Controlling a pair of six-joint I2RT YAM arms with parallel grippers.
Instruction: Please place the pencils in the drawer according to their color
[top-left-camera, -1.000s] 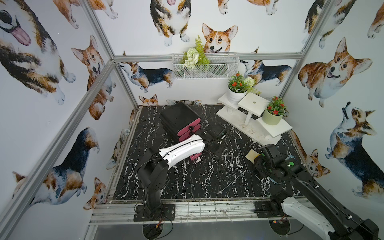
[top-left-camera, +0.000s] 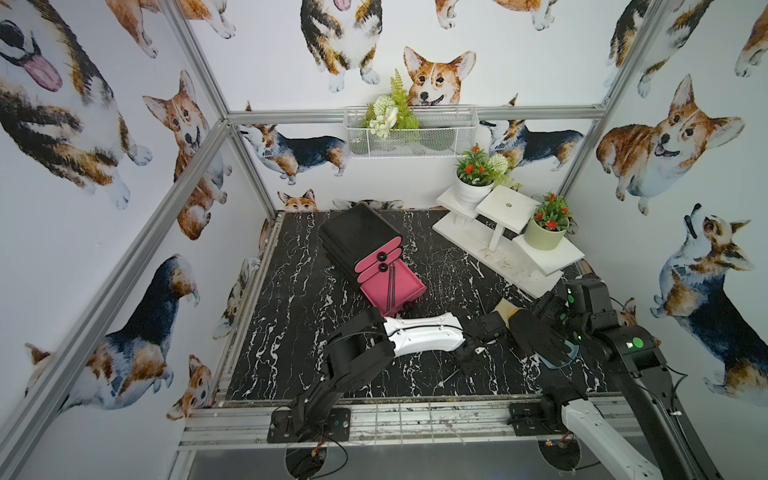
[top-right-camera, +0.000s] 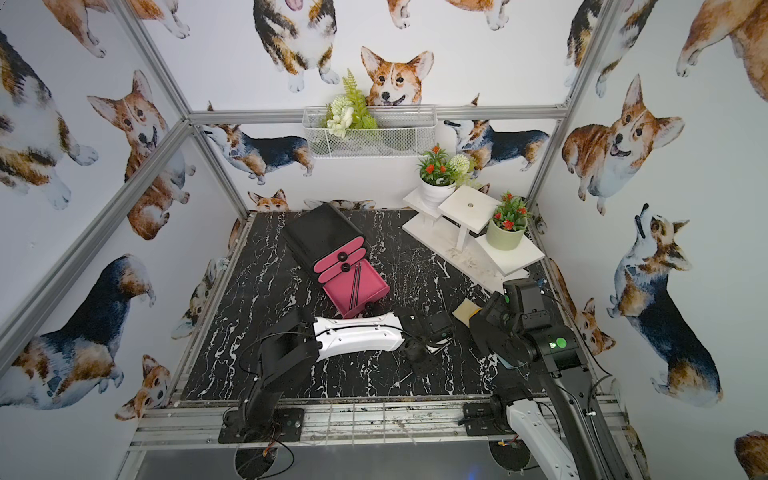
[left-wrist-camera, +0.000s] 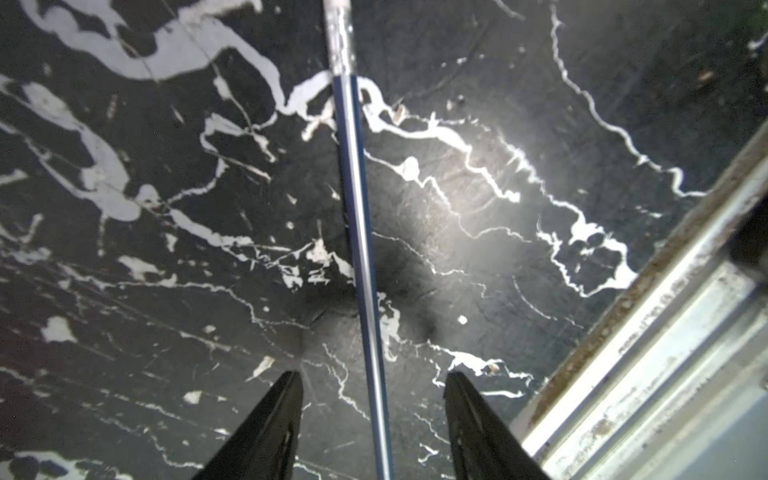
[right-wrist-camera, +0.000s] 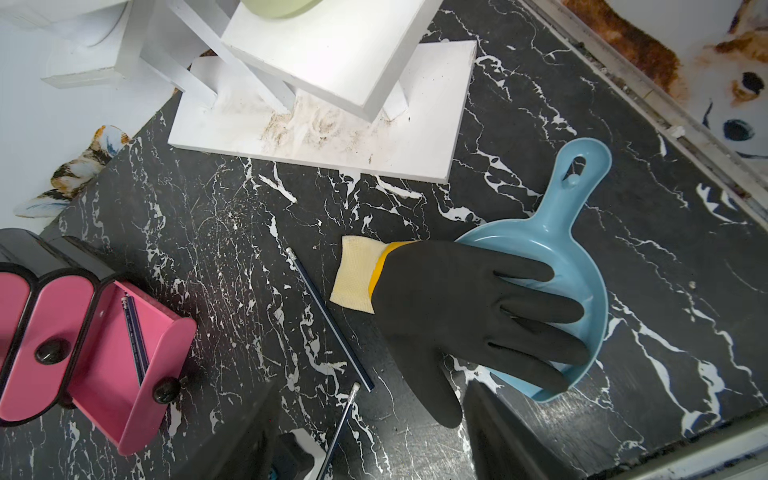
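My left gripper has its fingers apart above a dark blue pencil (left-wrist-camera: 361, 232) lying on the table. The pencil passes between the fingertips in the left wrist view, and I see no grip on it. My right gripper stands open, nothing held, over the right side. Below it in the right wrist view lie a dark blue pencil (right-wrist-camera: 329, 317) and a second pencil (right-wrist-camera: 342, 425), partly hidden at the bottom. The open pink drawer (top-left-camera: 400, 289) holds two dark pencils (right-wrist-camera: 136, 340) side by side.
A dark work glove (right-wrist-camera: 472, 312) rests over a blue dustpan (right-wrist-camera: 584, 264) close to the pencils. Behind them is a white stand (top-left-camera: 488, 252) with potted plants. The black cabinet (top-left-camera: 356, 232) stands back left. Open table lies left of the arms.
My left arm has swung from over the drawer rightward and toward the front, over the pencils, leaving the open drawer in sight. The right arm has shifted slightly.
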